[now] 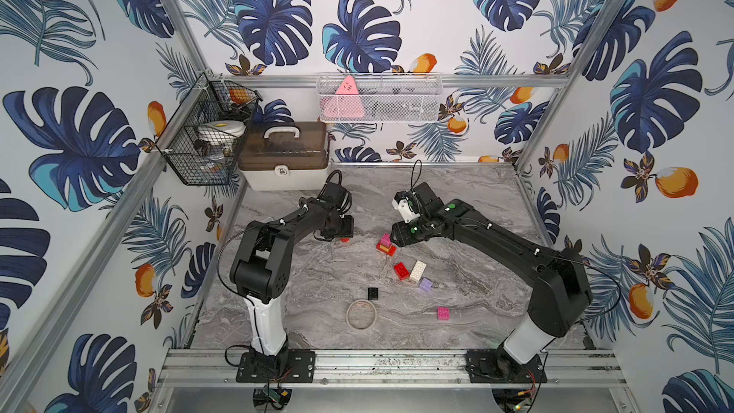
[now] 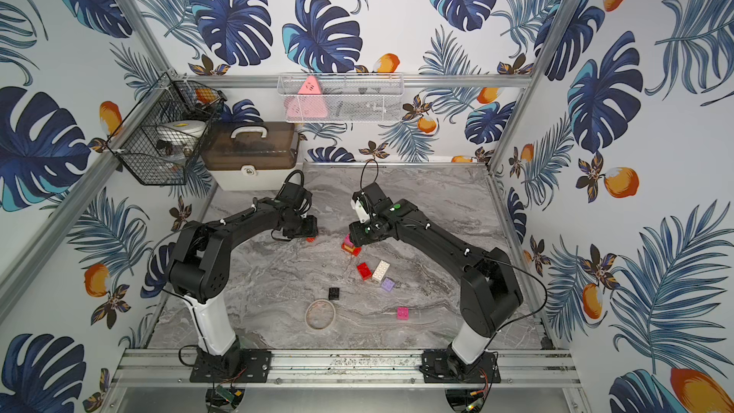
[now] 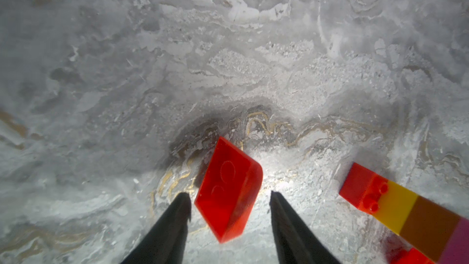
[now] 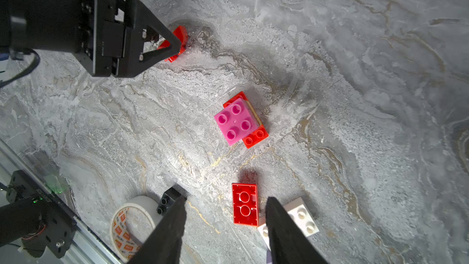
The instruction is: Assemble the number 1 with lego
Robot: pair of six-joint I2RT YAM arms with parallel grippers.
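A red brick (image 3: pixel 227 188) lies on its side between the parted fingers of my left gripper, which is open and low over it. In the right wrist view a stack of red, yellow and pink bricks (image 4: pixel 234 122) sits right of it. My right gripper is open, hovering over the table with nothing held. Below the stack lie a loose red brick (image 4: pixel 244 204) and a white brick (image 4: pixel 300 217). A black brick (image 4: pixel 168 200) lies nearer the front.
A ring (image 1: pixel 361 328) and a pink brick (image 1: pixel 443 313) lie near the front edge. A lavender brick (image 1: pixel 426 283) is beside the white one. A storage box (image 1: pixel 283 176) stands at the back left. The back right of the table is clear.
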